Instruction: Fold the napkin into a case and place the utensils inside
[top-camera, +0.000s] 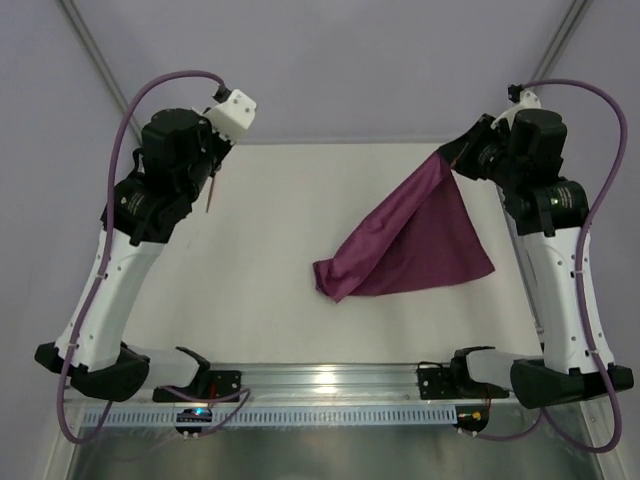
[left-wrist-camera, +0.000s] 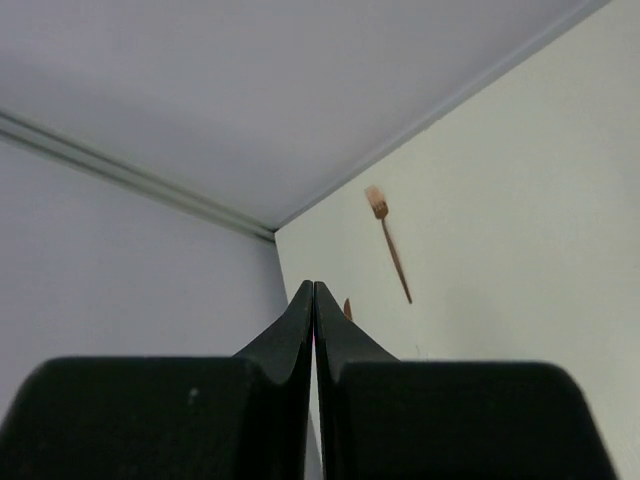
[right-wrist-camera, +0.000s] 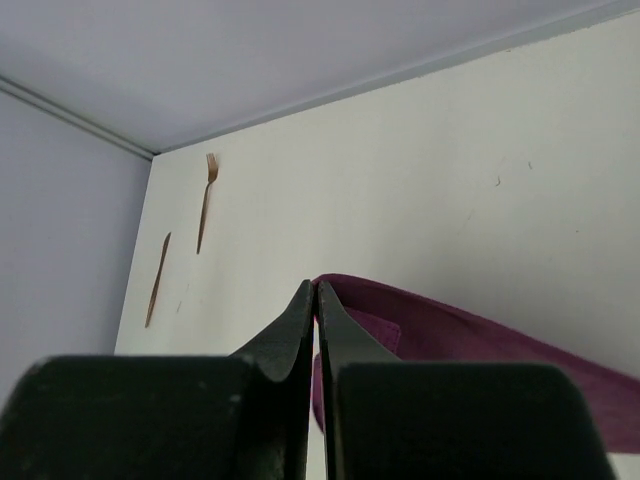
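The maroon napkin (top-camera: 430, 240) hangs from its top corner, which my right gripper is shut on. Its lower part drapes down to a crumpled end near the middle of the table in the top view. My left gripper is shut, and no cloth shows between its fingers; in the top view its fingertips are hidden. Two brown wooden utensils lie at the table's left side: a fork (right-wrist-camera: 206, 200) and a slim one (right-wrist-camera: 158, 280), probably a knife. Under the left arm, only the fork's handle (top-camera: 211, 190) shows from above.
The white table (top-camera: 260, 270) is bare between the utensils and the napkin. Grey walls (top-camera: 330, 70) rise behind and at both sides. A metal rail (top-camera: 325, 378) runs along the front edge.
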